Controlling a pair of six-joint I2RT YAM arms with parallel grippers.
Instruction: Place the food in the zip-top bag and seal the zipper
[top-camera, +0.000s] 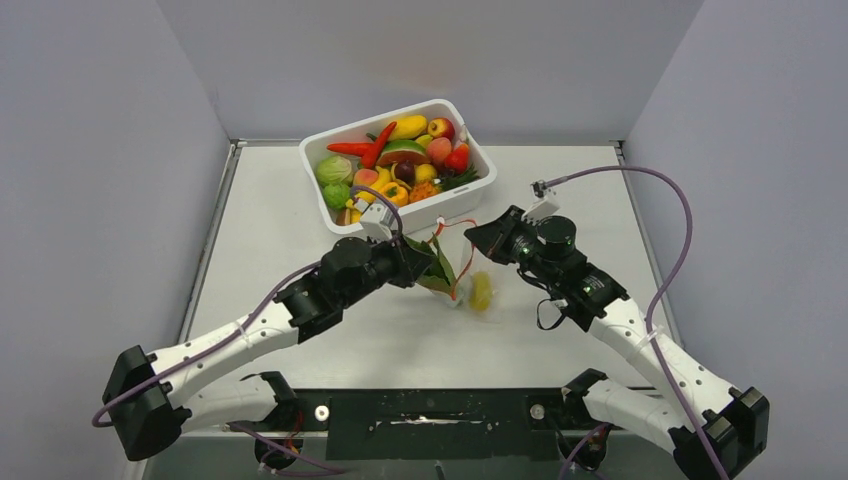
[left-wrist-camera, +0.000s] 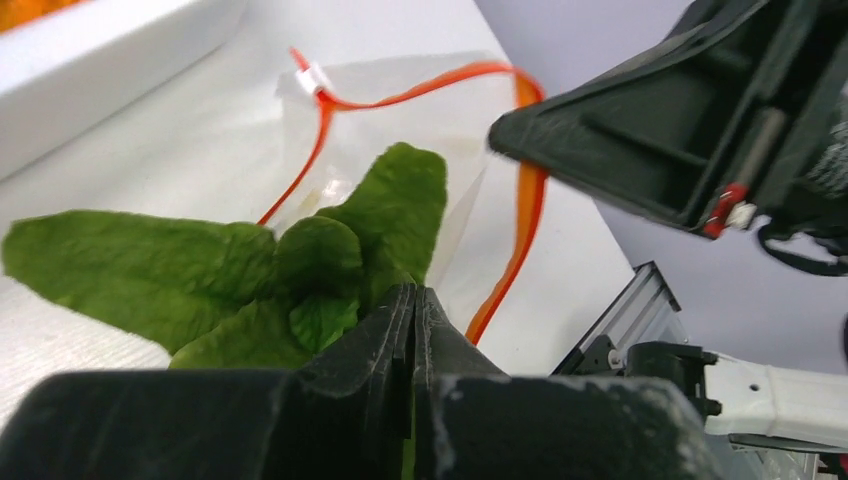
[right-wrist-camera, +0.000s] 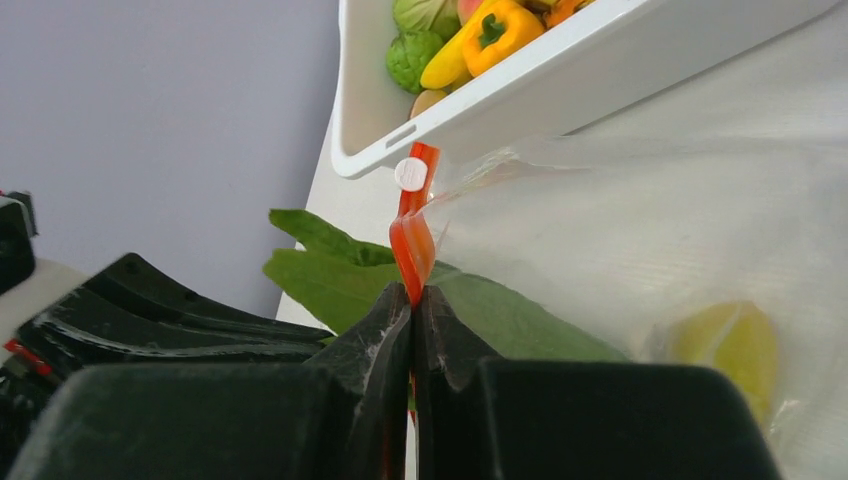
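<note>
The clear zip top bag (top-camera: 466, 262), edged with an orange zipper strip (left-wrist-camera: 420, 88), stands with its mouth spread. A yellow food piece (right-wrist-camera: 725, 350) shows through the plastic. Green leaves (left-wrist-camera: 330, 265) lie at the mouth, one part seen through the film and another sticking out past the orange edge. My left gripper is shut with its tips against these leaves; whether a leaf is pinched between them is hard to see. On the other side, my right gripper is shut on the bag's orange edge, with the white slider (right-wrist-camera: 411, 174) beyond its tips.
Behind the bag, close to it, stands a white bin (top-camera: 390, 222) full of toy fruit and vegetables. Bare table (top-camera: 440, 350) lies in front of the bag and at both sides. Both grippers are close together at the bag mouth.
</note>
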